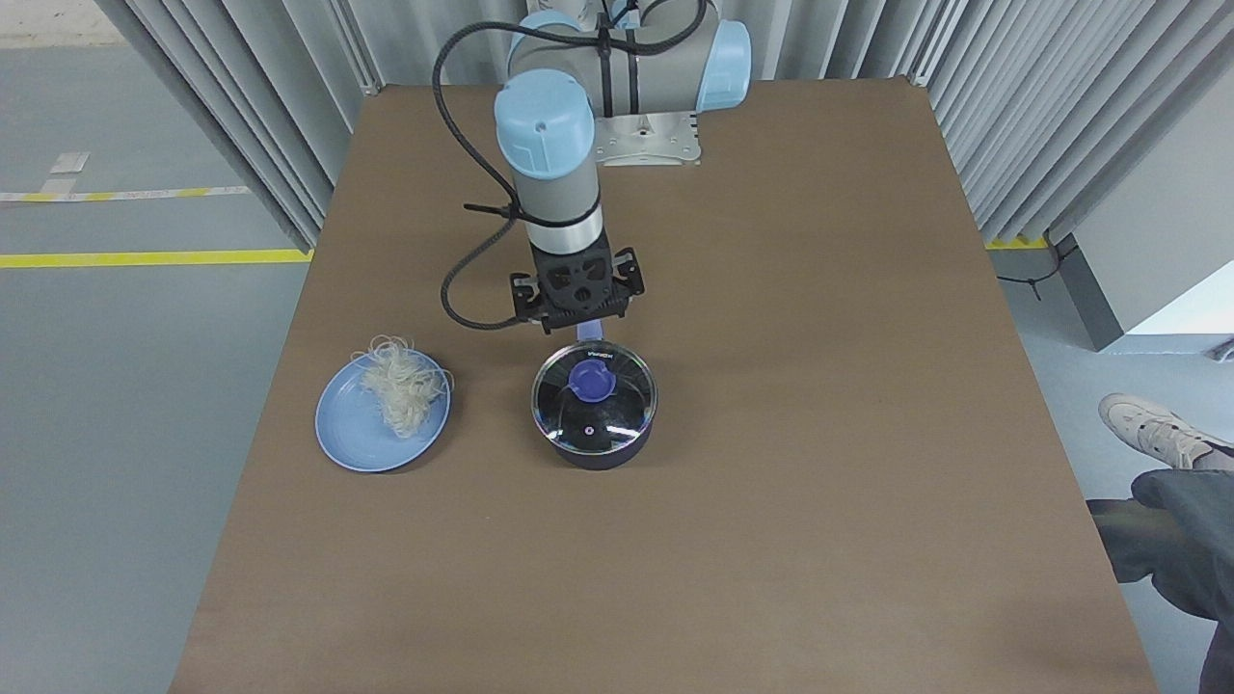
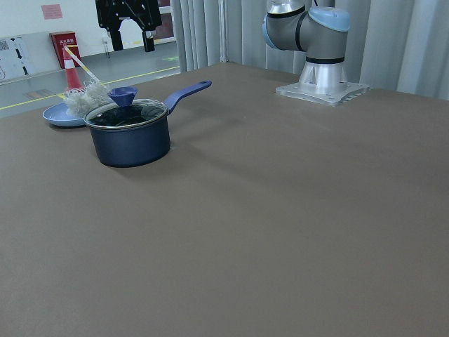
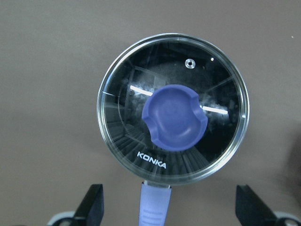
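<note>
A dark blue saucepan (image 2: 130, 147) stands on the table with its glass lid (image 3: 211, 80) on and a blue knob (image 3: 174, 117) at the lid's centre. Its long handle (image 2: 188, 91) points back toward the arm's base. My gripper (image 2: 131, 43) hangs above the pan, open and empty; in the wrist view its two fingers frame the handle from below the lid. A blue plate (image 1: 353, 428) with a tangle of white noodle-like strands (image 1: 405, 387) sits left of the pan.
The brown table (image 1: 810, 463) is otherwise clear. At its back is the arm's base (image 2: 323, 88). A person's leg and shoe (image 1: 1168, 434) show beyond the right edge.
</note>
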